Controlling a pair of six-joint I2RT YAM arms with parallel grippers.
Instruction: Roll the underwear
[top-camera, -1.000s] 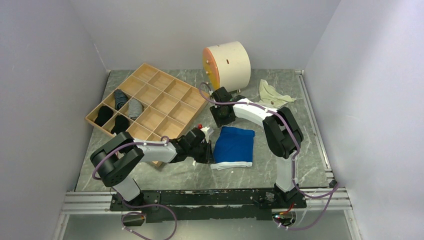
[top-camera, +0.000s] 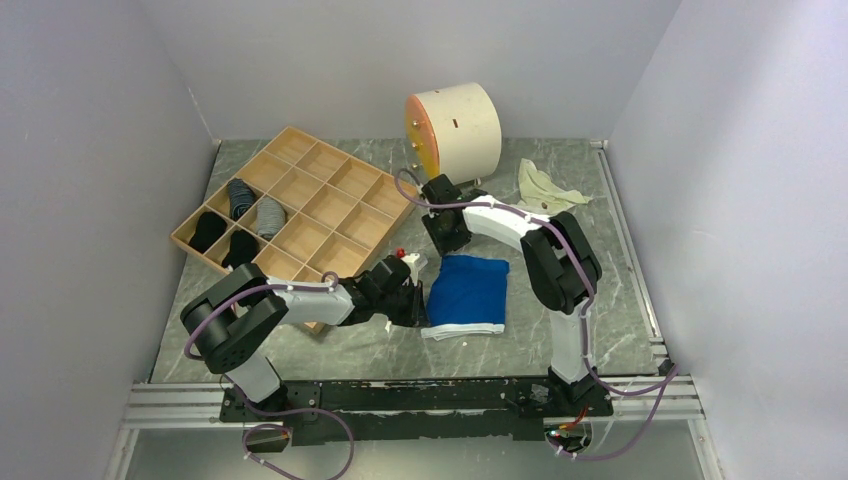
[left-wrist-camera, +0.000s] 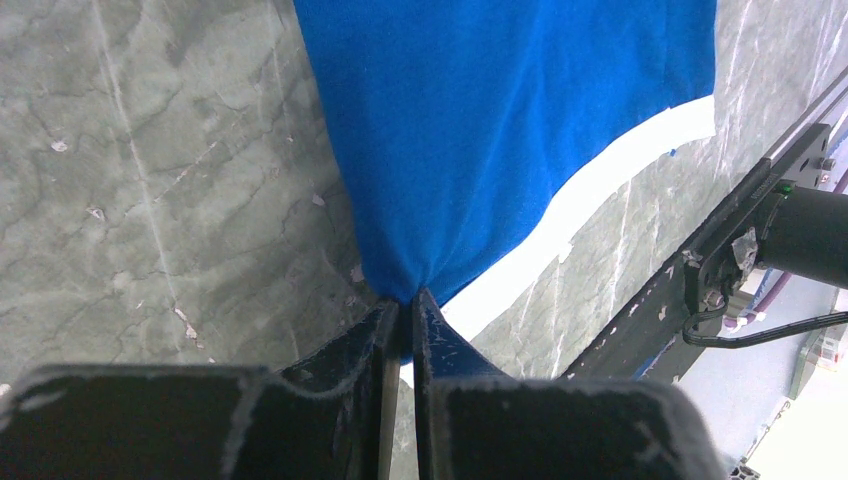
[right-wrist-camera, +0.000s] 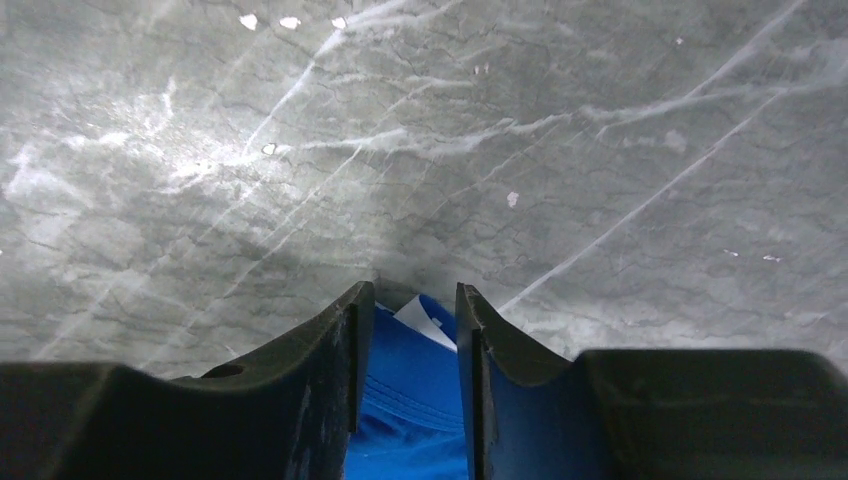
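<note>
Blue underwear (top-camera: 468, 290) with a white waistband (top-camera: 466, 329) lies folded into a rough rectangle on the grey table, its band toward the front. At its front left corner my left gripper (top-camera: 422, 320) is shut on the cloth; in the left wrist view the blue fabric (left-wrist-camera: 440, 150) runs into a pinch between the fingertips. My right gripper stands open at the far left corner. Between its fingers, in the right wrist view, a blue edge (right-wrist-camera: 415, 375) with a small white bit shows, not clamped.
A wooden compartment box (top-camera: 330, 205) with several dark and grey rolls occupies the left. A cream cylinder (top-camera: 465, 130) stands at the back, and a pale yellow cloth (top-camera: 545, 190) lies at the back right. Table to the underwear's right is clear.
My right gripper has shifted very slightly at the far left corner, and that edge of the cloth has moved a touch. The left gripper has stayed still on its corner.
</note>
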